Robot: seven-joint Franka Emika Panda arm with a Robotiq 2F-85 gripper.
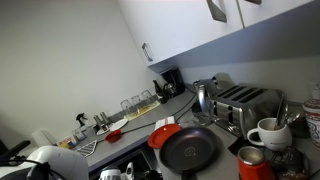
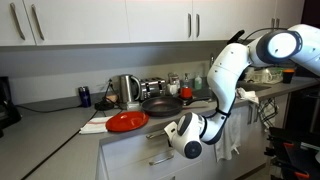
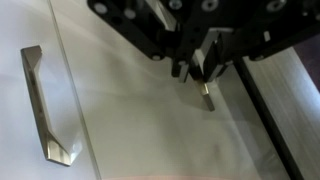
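Note:
My gripper is at the front of a white drawer, over its metal handle (image 3: 208,97). One end of that handle shows past the fingertips; the rest is hidden behind the gripper. Some gap shows between the fingers, but whether they press on the handle cannot be made out. In exterior view 2 the gripper (image 2: 173,131) is low against the cabinet front, just below the counter edge. A second handle (image 3: 45,110) is on the neighbouring front at the left of the wrist view.
On the counter above stand a black pan (image 2: 161,105), a red plate (image 2: 126,121), a kettle (image 2: 130,88) and a toaster (image 1: 243,103). A red mug (image 1: 253,162) and a white mug (image 1: 270,133) are near the toaster. The counter's left stretch (image 2: 50,130) has a black coffee maker and a cable on it.

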